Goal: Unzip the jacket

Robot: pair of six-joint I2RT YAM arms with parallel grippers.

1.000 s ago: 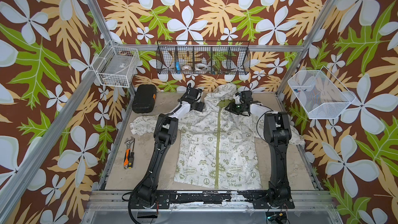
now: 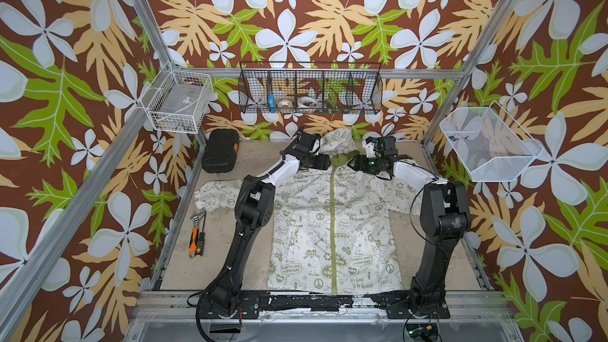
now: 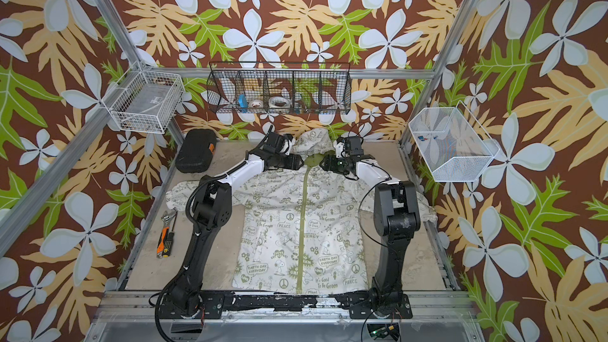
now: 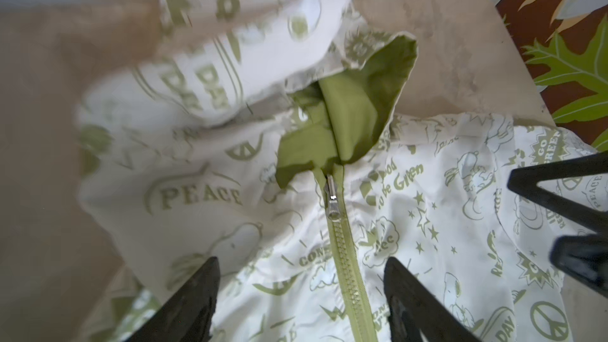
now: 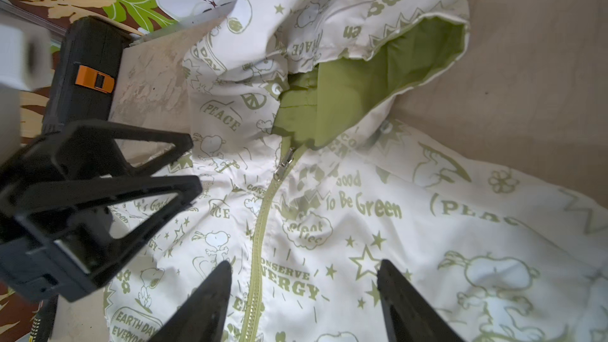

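Note:
A white jacket point(image 2: 316, 234) with green print lies spread face up, its hood point(image 2: 338, 142) toward the back wall. Its green zipper point(image 4: 345, 266) runs down the front, closed up to the collar. At the top of it sits the metal zipper pull, seen as well in the right wrist view beside the olive collar lining point(image 5: 354, 98). My left gripper is open left of the collar, over the cloth, nothing between its fingers. From the right, my right gripper also stands open and empty near the collar. The two grippers face each other across the neck.
A black case point(image 2: 220, 150) stands at the back left, with tools point(image 2: 197, 234) on the table below it. Wire baskets hang on the walls: one white point(image 2: 180, 101), one black point(image 2: 310, 91), one white mesh point(image 2: 490, 142). Bare table shows beside the jacket's body.
My left gripper has come right and closer to the collar. The right gripper stayed near the collar, shifting slightly. The jacket's lower hem swung a little to the right, and its hood shifted.

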